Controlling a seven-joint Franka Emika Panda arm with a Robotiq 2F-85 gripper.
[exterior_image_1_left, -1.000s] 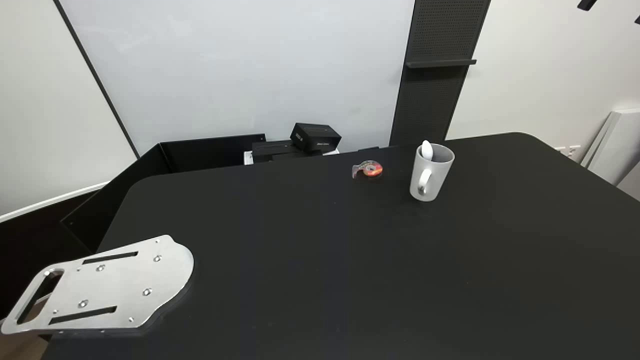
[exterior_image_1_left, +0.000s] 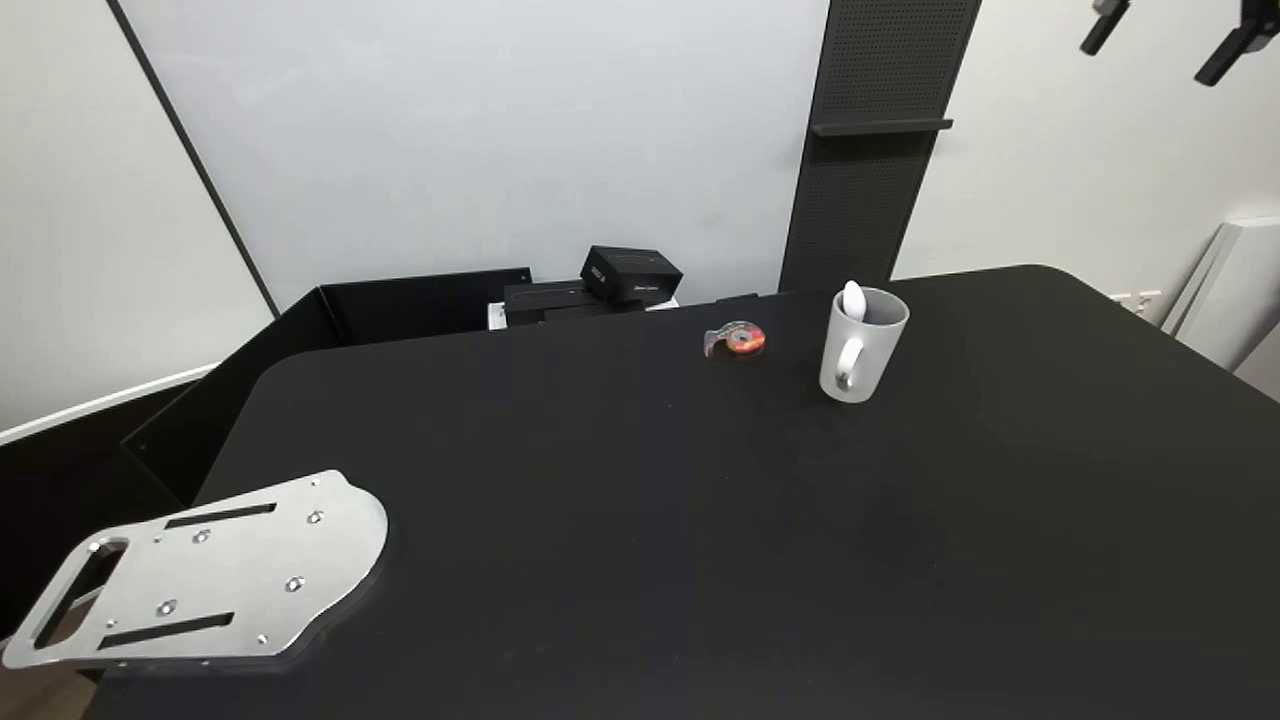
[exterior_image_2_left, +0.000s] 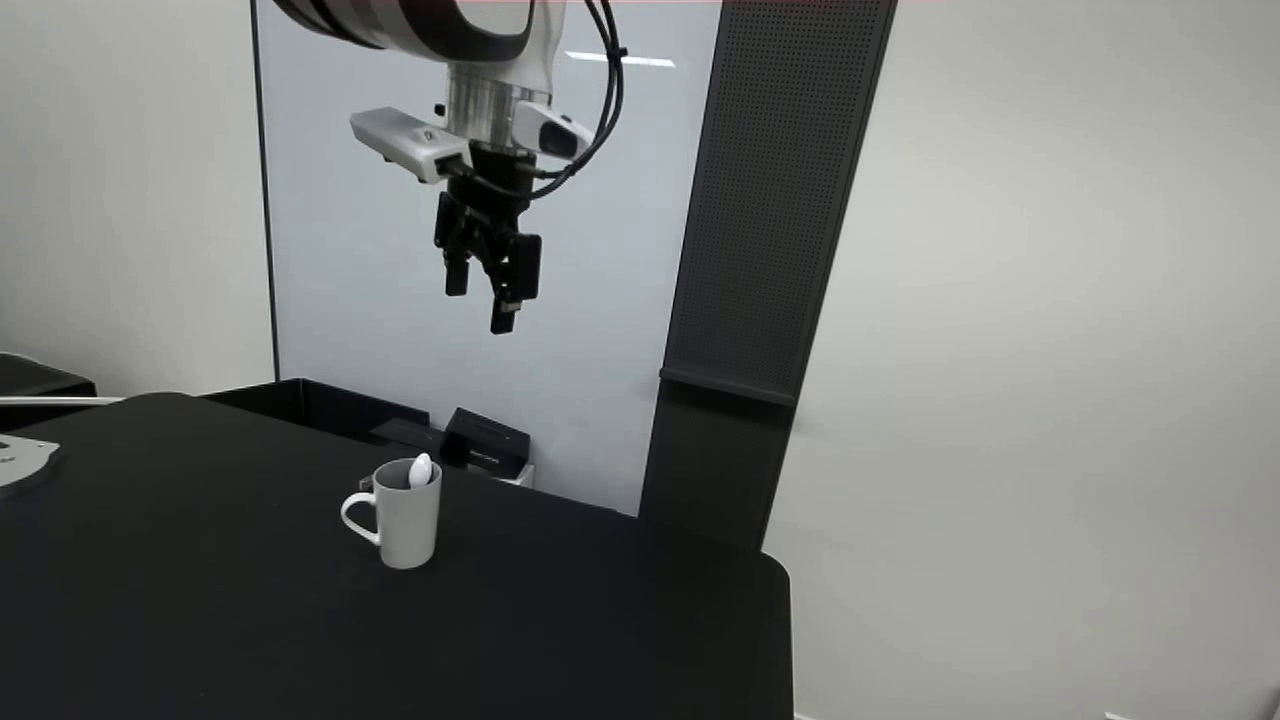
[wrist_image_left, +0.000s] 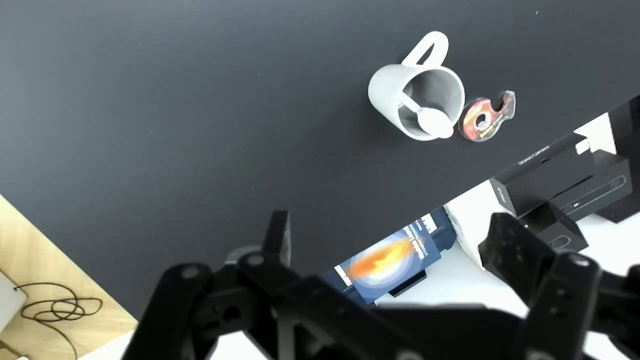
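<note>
A white mug (exterior_image_1_left: 859, 348) stands upright toward the back right of the black table, with a white spoon (exterior_image_1_left: 853, 300) leaning inside it. From the wrist view the mug (wrist_image_left: 388, 93) shows its open top, and the spoon's bowl (wrist_image_left: 435, 122) rests at the rim. Just beside it lies a tape dispenser (wrist_image_left: 483, 117) with an orange-red roll. High above the table hangs my gripper (exterior_image_2_left: 480, 314), its fingers spread and nothing between them. Only the fingertips (exterior_image_1_left: 1105, 29) reach into the top right corner of exterior view 1.
A silver metal plate (exterior_image_1_left: 246, 570) is fixed at the table's left front. Beyond the back edge, black boxes (exterior_image_1_left: 630, 276) sit in a dark tray (exterior_image_1_left: 408, 308). A blue box (wrist_image_left: 390, 257) also lies past that edge. Much of the tabletop (exterior_image_1_left: 624, 540) is bare.
My gripper's fingertips have come lower and farther left into exterior view 1. The mug, spoon, tape dispenser and metal plate stay where they were.
</note>
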